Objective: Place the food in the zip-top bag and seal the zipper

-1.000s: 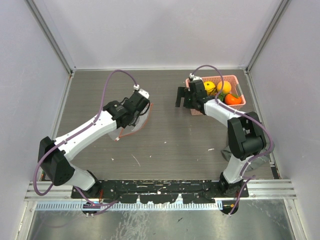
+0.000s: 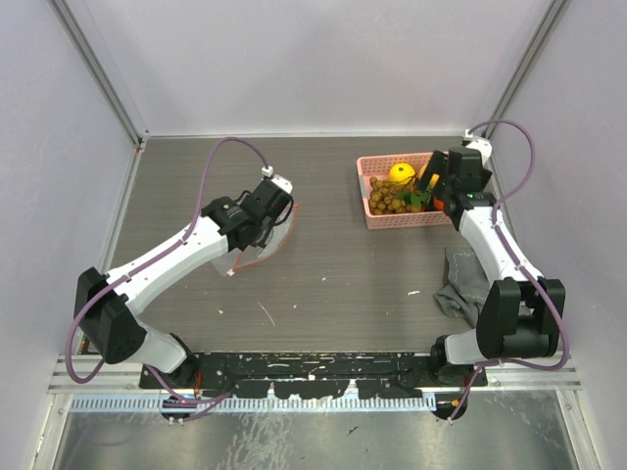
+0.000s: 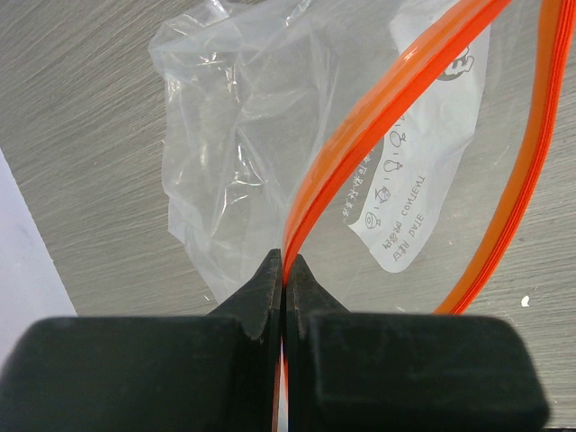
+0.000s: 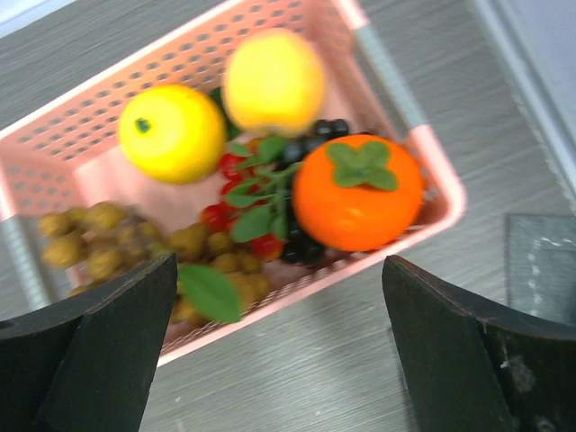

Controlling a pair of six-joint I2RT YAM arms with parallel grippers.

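Observation:
My left gripper is shut on the orange zip edge of the clear zip top bag [image 3: 243, 117], whose mouth gapes in a loop beside the fingertips. In the top view the bag [image 2: 269, 250] is partly hidden beneath that arm. My right gripper stands open above the pink basket [image 4: 171, 54], nothing between its fingers. Inside the basket are a yellow fruit [image 4: 173, 133], a paler orange-yellow fruit [image 4: 274, 83], an orange persimmon [image 4: 358, 192], brown clustered fruit [image 4: 103, 238] and red and black berries. The persimmon is nearest the basket's right end.
A grey cloth [image 2: 465, 284] lies on the right side of the table [image 2: 333, 284]. Between the bag and the basket the table is clear. White walls [image 2: 313, 69] close off the back and both sides.
My right gripper has swung from the basket's left side to its right end, still open. The basket has shifted slightly left since about a second ago. My left arm and the bag have stayed put.

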